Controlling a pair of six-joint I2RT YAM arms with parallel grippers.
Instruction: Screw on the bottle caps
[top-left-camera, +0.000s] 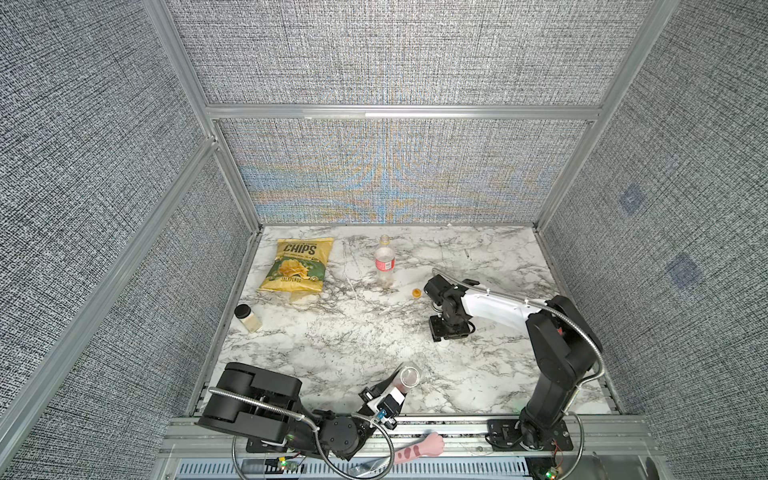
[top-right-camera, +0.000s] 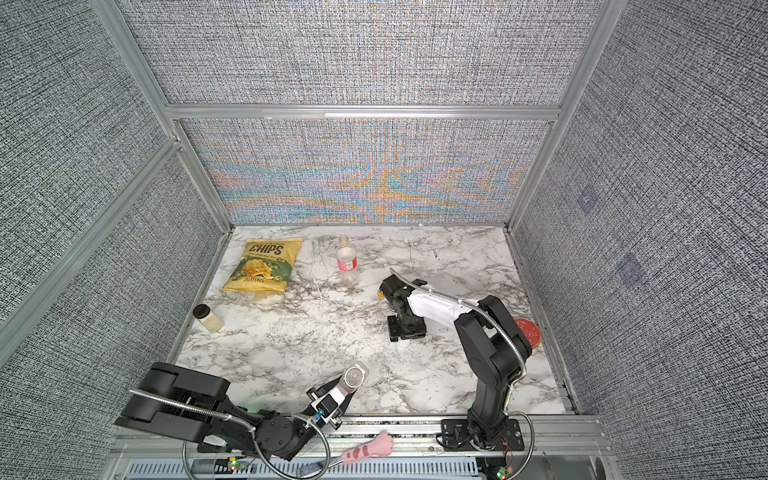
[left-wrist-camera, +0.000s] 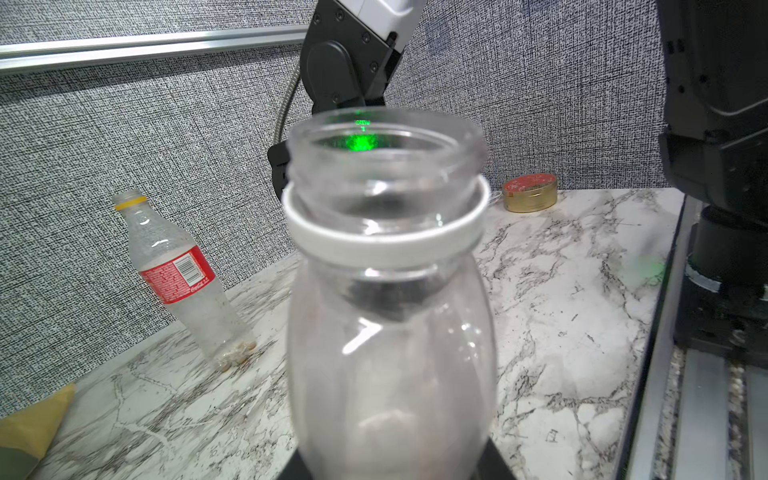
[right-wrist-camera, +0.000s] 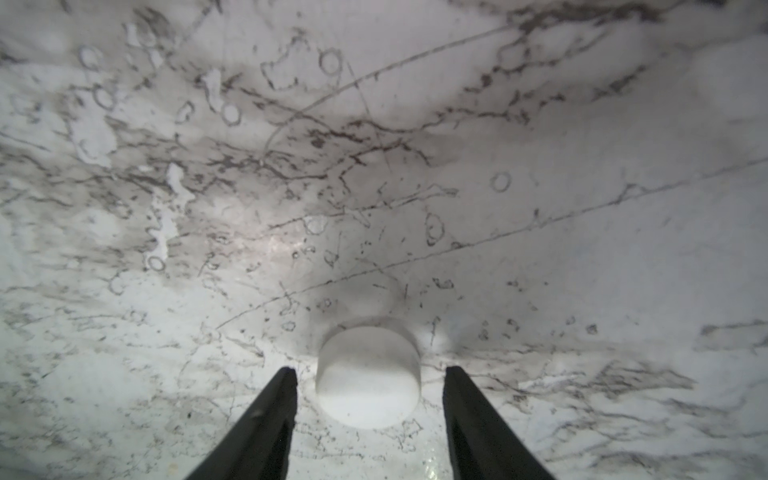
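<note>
In the left wrist view a clear capless bottle (left-wrist-camera: 388, 360) with a white neck ring is gripped upright by my left gripper (top-left-camera: 392, 388), near the front edge. A white cap (right-wrist-camera: 368, 376) lies on the marble under my right gripper, whose fingers stand open either side of it, apart from it. A plastic cola bottle (top-left-camera: 385, 260) stands at the back middle, with a small orange cap (top-left-camera: 417, 293) to its front right.
A chips bag (top-left-camera: 294, 264) lies back left, a black-lidded jar (top-left-camera: 246, 318) at the left. A red-topped tin (top-right-camera: 528, 332) sits at the right. The marble table (top-left-camera: 336, 336) is clear between them.
</note>
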